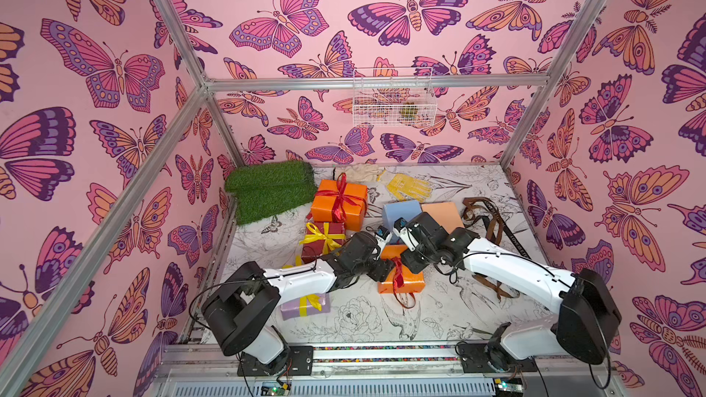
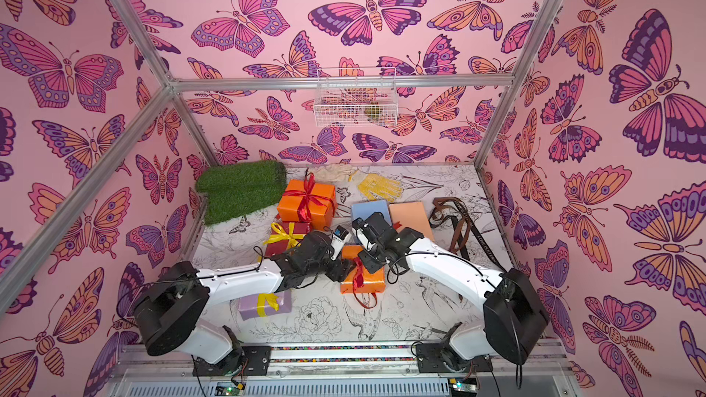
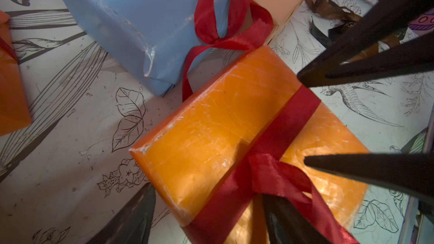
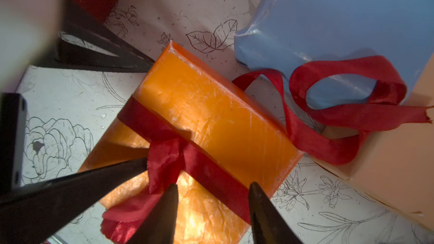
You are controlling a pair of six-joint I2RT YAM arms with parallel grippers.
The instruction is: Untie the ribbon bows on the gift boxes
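The orange box [image 1: 400, 279] at front centre has red ribbon [image 3: 284, 122] across its top, with a bunched knot or loop [image 4: 165, 158]; more loose red ribbon [image 4: 339, 149] lies against the blue and peach boxes. My left gripper and right gripper both hover over this box, fingertips close to the ribbon, each part open with nothing seen held. Behind at left stand a larger orange box [image 2: 294, 206] with a red bow and a maroon box [image 1: 312, 246] with yellow ribbon.
A lilac box [image 2: 253, 307] with yellow ribbon is at front left. Blue [image 1: 397, 209] and peach [image 1: 441, 213] boxes, brown straps [image 2: 459, 228], green turf [image 2: 235, 183] and yellow gloves [image 2: 378, 185] surround the work area. Bare table shows at front centre.
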